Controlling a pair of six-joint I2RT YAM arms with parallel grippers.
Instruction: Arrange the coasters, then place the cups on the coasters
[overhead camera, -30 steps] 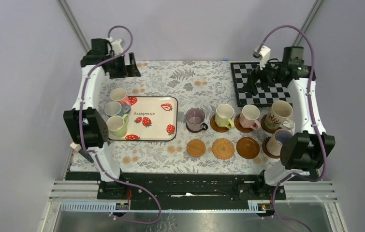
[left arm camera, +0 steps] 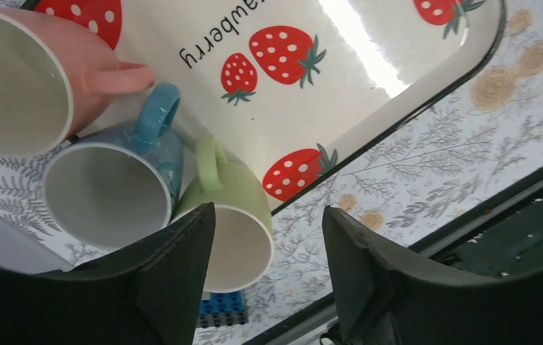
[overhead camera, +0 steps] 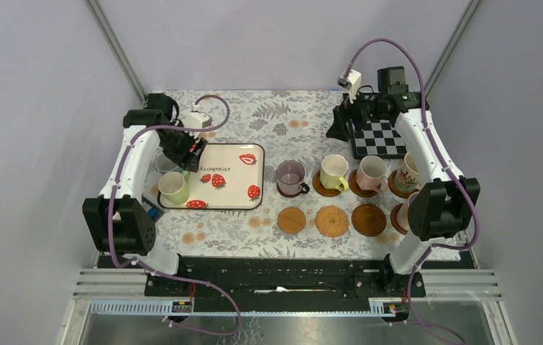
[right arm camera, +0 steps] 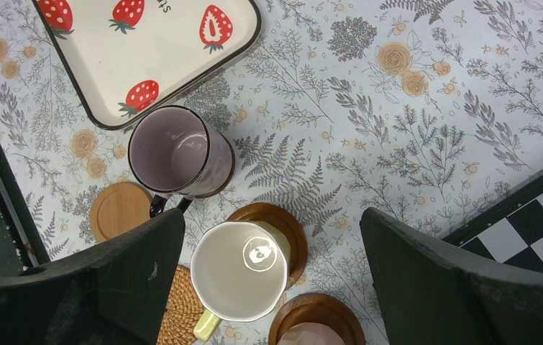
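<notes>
Three cups stand at the left end of the strawberry tray (overhead camera: 229, 154): a green cup (overhead camera: 174, 188), a blue cup (left arm camera: 106, 190) and a pink cup (left arm camera: 45, 79). My left gripper hovers above them with its fingers apart and nothing between them; the green cup lies under its left finger. Over on the right, my right gripper (overhead camera: 339, 123) is open and empty near the checkered board. A purple cup (overhead camera: 290, 177), a yellow-green cup (overhead camera: 334, 171) and a pink cup (overhead camera: 372, 173) each stand on coasters. Bare coasters are a light wooden one (overhead camera: 291, 220), a woven one (overhead camera: 331, 221) and a dark one (overhead camera: 369, 220).
A checkered board (overhead camera: 380, 140) lies at the back right. More cups on coasters stand beneath the right arm, including a patterned cup (overhead camera: 409, 172). The flowered cloth (overhead camera: 283, 118) behind the tray and cups is clear.
My left gripper came from the back toward the front, to the tray's left end. The right arm moved left over the board. The cups have not moved.
</notes>
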